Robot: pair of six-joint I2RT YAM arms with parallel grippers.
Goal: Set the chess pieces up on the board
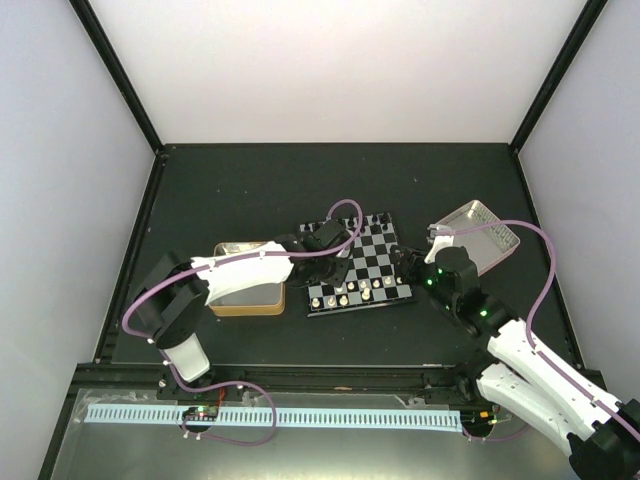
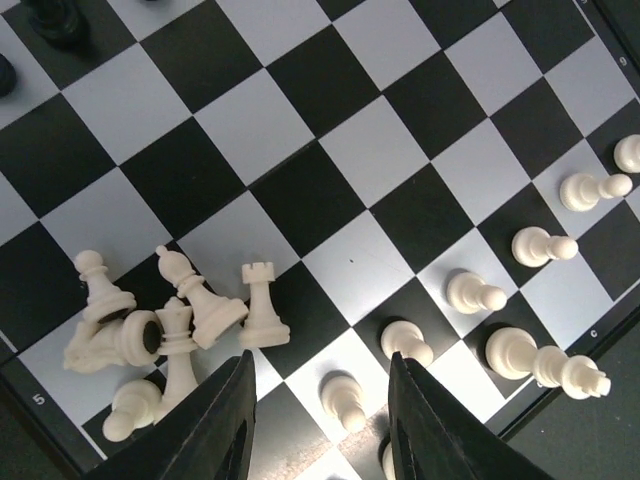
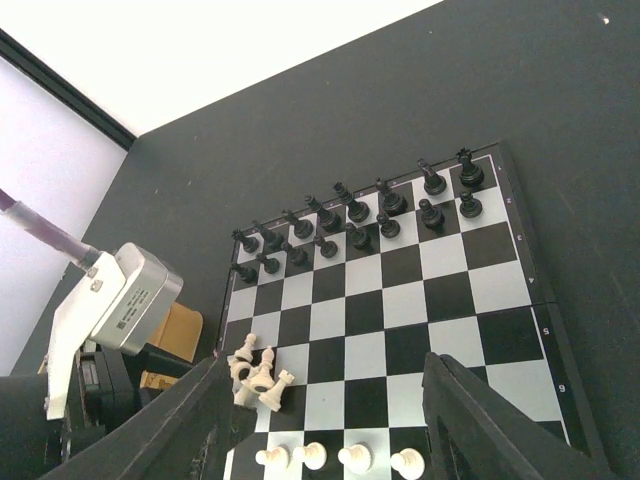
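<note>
The checkered chessboard (image 3: 405, 345) holds black pieces standing in rows along the far side, such as a black rook (image 3: 470, 170). In the left wrist view, several white pieces stand on the near rows, like a pawn (image 2: 405, 340), while others lie in a loose group, including a white rook (image 2: 263, 310) and a bishop (image 2: 200, 295). My left gripper is open over that group, with nothing between its fingers. My right gripper is open at the right side of the board, above it, empty.
A gold-rimmed tray (image 1: 250, 310) sits left of the board, partly under my left arm. A silver tray (image 1: 485, 245) lies at the right. The dark table behind the board is clear.
</note>
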